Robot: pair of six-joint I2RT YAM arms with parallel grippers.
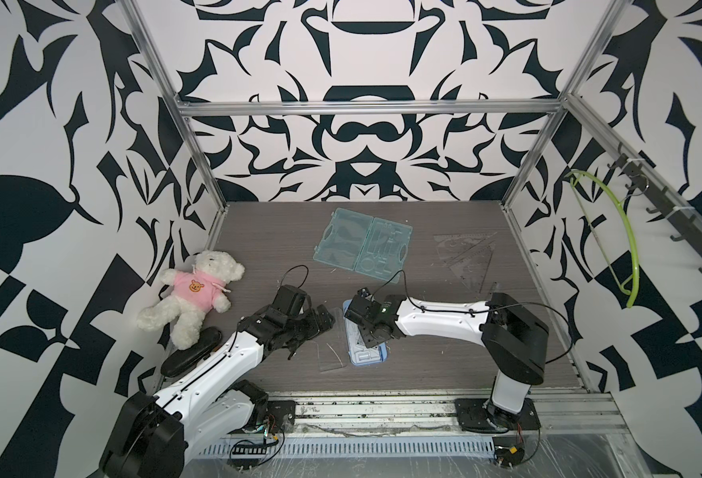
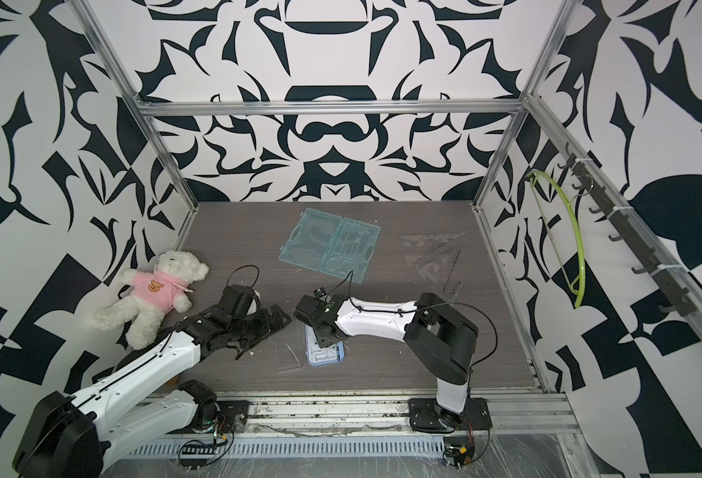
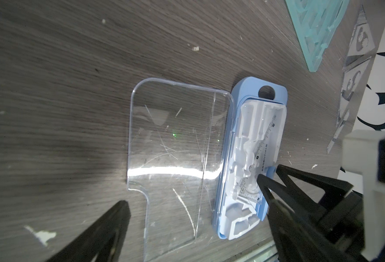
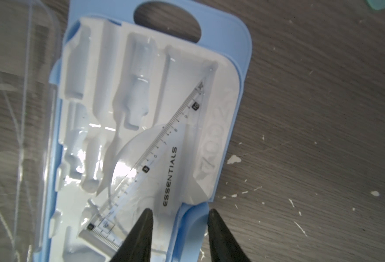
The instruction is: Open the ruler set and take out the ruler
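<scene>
The light-blue ruler set case (image 4: 225, 39) lies open, its clear lid (image 3: 175, 131) spread flat to its left. A clear ruler piece (image 4: 166, 135) with black scale marks rests diagonally in the white tray, over a rounded transparent piece. My right gripper is over the case's lower right corner, its fingertips part open either side of a raised blue flap (image 4: 194, 231); whether they touch it is unclear. My left gripper stands open over the lid's lower part, nothing visible between its fingers.
A teal open case (image 1: 351, 239) and transparent triangles (image 1: 462, 259) lie at the back. A white bear (image 1: 195, 290) and black pouch (image 1: 187, 354) are at the left. The back left of the table is clear.
</scene>
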